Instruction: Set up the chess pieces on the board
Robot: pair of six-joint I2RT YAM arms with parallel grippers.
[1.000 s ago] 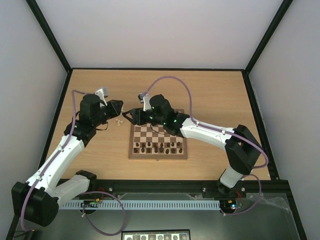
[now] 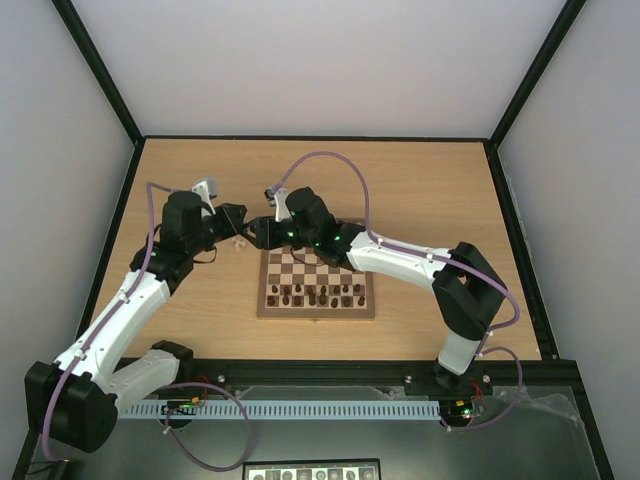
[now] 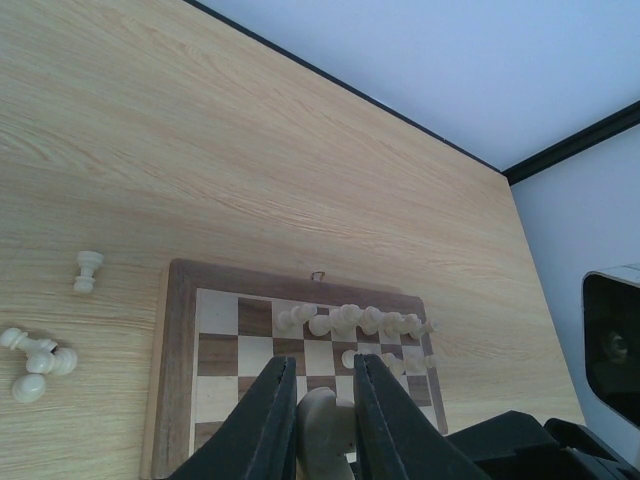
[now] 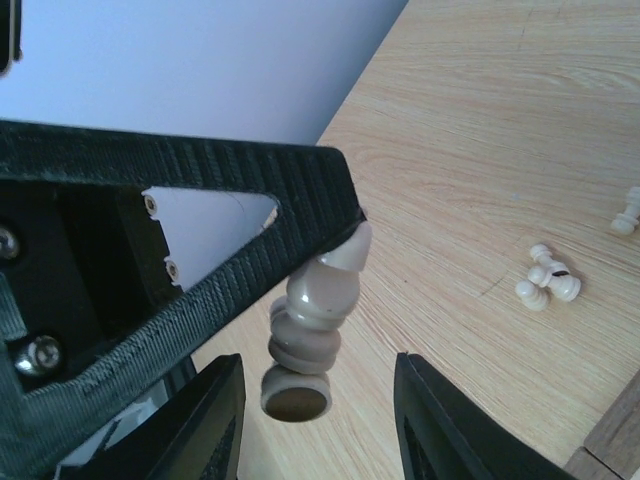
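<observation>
A white chess piece (image 4: pixel 325 290) is clamped at one end by my left gripper, which is shut on it. The piece hangs over the table, tilted, its round base toward the right gripper. My right gripper is part open; in its wrist view the base of the piece lies between its two fingers, with gaps on both sides. The chessboard (image 2: pixel 316 312) lies below. On its near side stand dark pieces (image 2: pixel 312 298); at the far side, white pieces (image 3: pixel 345 318) show in the left wrist view.
Several loose white pieces (image 3: pixel 38 360) lie in a small cluster on the table left of the board, and another white piece (image 3: pixel 87 271) lies apart from them. Both arms meet close together over the board's left side. The table's back and right are clear.
The right arm has moved leftward, bringing its gripper up to the left gripper and the piece. The left arm looks almost still.
</observation>
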